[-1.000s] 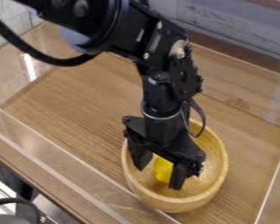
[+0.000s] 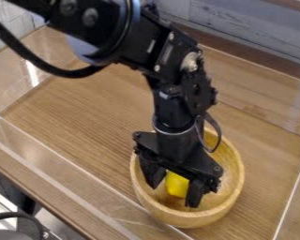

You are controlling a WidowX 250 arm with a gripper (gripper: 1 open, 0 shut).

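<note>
My gripper (image 2: 178, 171) is lowered into a round wooden bowl (image 2: 202, 217) at the lower middle of the view, its fingers apart over a yellow object (image 2: 178, 186) inside. The wrist and fingers hide part of the yellow object, so its shape and whether the fingers touch it cannot be told.
The wooden tabletop (image 2: 65, 122) is bare to the left and right of the bowl. A pale wall (image 2: 253, 33) runs along the back, and the table's edge is at the lower left, with dark cables beyond it.
The arm and gripper have shifted slightly down and to the right. The bowl has stayed about where it was.
</note>
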